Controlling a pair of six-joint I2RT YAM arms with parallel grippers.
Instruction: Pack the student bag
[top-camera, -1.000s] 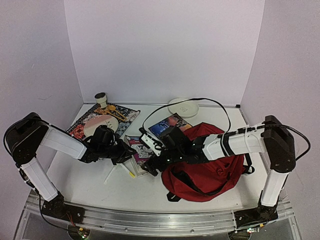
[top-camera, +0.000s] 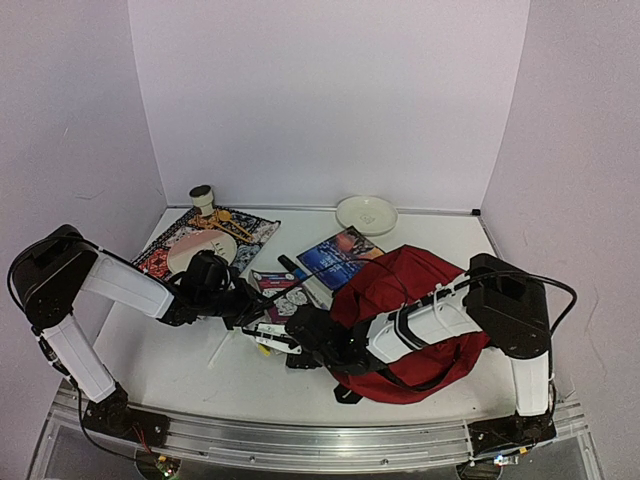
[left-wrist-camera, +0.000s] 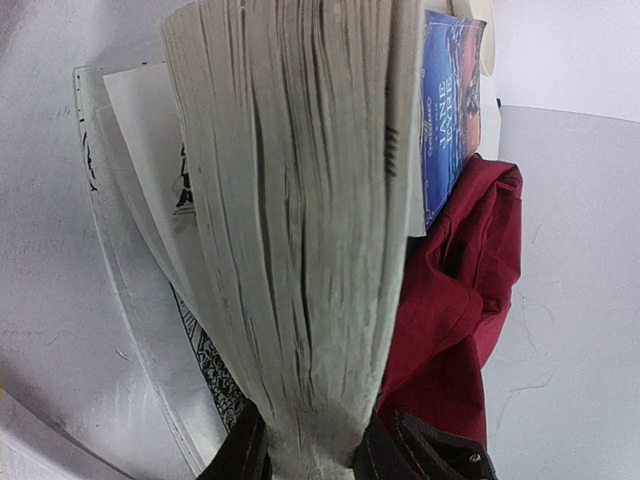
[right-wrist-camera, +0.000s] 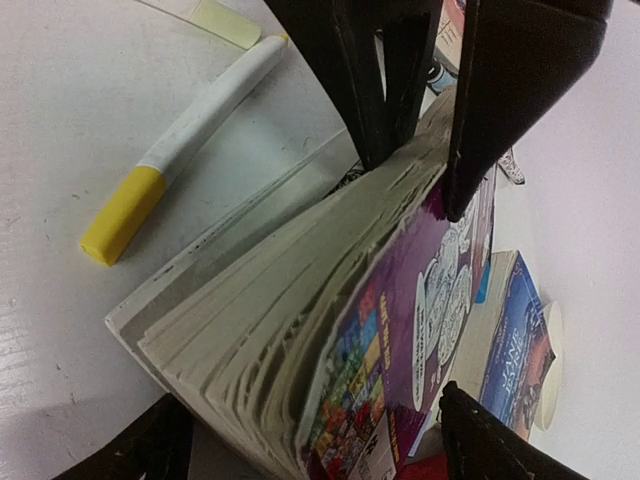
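Note:
Part of a thick book with a purple patterned cover (right-wrist-camera: 425, 300) stands tilted, its page edges facing the left wrist camera. My left gripper is shut on it, with a finger on either side of the pages. From the other side, my right gripper is open, its fingers wide apart around the book's lower corner. Whether they touch it is hard to tell. Beneath lies the rest of the same book (left-wrist-camera: 125, 260), which is open. A blue book titled Jane Eyre (top-camera: 340, 260) lies behind. The red bag (top-camera: 425, 375) spreads open at the right, partly under my right arm.
A yellow-ended white marker (right-wrist-camera: 185, 150) lies near the books. At the back are a white plate (top-camera: 366, 214), a cup (top-camera: 202, 198) and a patterned cloth (top-camera: 258, 232) bearing a round pinkish disc (top-camera: 200, 248). Bare table shows at front left.
My right gripper has moved left and slightly down, from beside the bag to the purple book at the left gripper. The left arm stays where it was.

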